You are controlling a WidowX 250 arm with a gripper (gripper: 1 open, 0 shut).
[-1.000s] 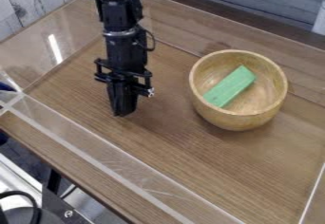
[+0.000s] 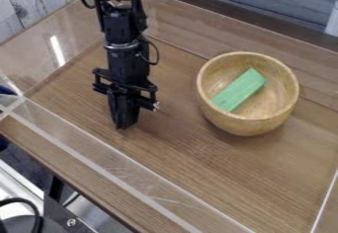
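Observation:
My black gripper [image 2: 126, 114] hangs down from the top of the view to low over the wooden table [image 2: 199, 183], left of a tan bowl [image 2: 262, 118]. Its fingertips are dark and small in the view; it looks shut, with nothing visible between them. A green block [image 2: 239, 90] lies inside the bowl.
Dark cables lie at the bottom left corner, and a clear strip runs along the table's left side. The front and right of the table are free.
Since a second ago the gripper has moved slightly down and to the left. The bowl and green block have not moved.

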